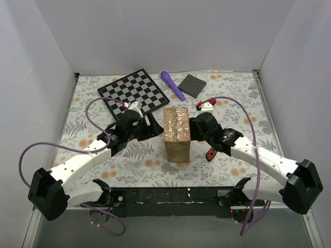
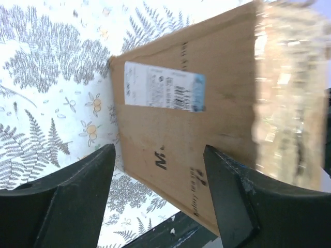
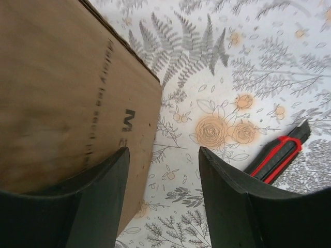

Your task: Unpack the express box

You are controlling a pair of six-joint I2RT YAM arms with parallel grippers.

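A brown cardboard box (image 1: pixel 177 134) with shiny tape over its top stands upright near the middle of the table, between my two grippers. In the left wrist view its printed side (image 2: pixel 150 129) carries a white and blue label (image 2: pixel 163 87). Close to the box's left side, my left gripper is open, its fingers parted and nothing gripped. My right gripper is at the box's right side, also open; its fingers are apart with the box's edge and table showing between them. Whether its outer side touches the cardboard cannot be told.
On the table right of the box lies a red and black box cutter (image 1: pixel 211 154). Behind are a checkered board (image 1: pixel 135 92), a purple microphone-shaped object (image 1: pixel 172 85) and a dark grey square pad (image 1: pixel 192 86). The front left of the table is clear.
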